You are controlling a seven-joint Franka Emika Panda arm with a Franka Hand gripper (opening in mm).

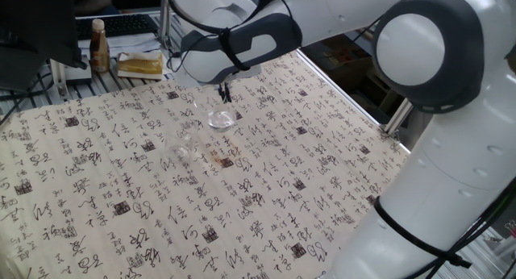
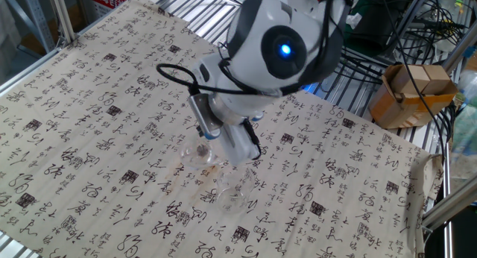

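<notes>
Near the far side of the table, a clear cup [image 1: 220,120] hangs at the dark fingertips of my gripper [image 1: 225,93], which look close together at the cup's upper side. In exterior view 2 this cup [image 2: 198,155] shows below the hand, whose white body covers part of the grip. A second clear cup-like object [image 1: 184,150] stands on the cloth, to the left of the held one in exterior view 1. The same object [image 2: 232,199] is faint in exterior view 2, to the right of and nearer than the held cup.
A cream cloth with black calligraphy [image 1: 161,222] covers the table, mostly free, with a brownish stain [image 1: 219,153] near the cups. Behind its far edge are a sauce bottle [image 1: 99,47] and a yellow pack [image 1: 140,65]. A cardboard box [image 2: 411,96] sits beyond the cloth.
</notes>
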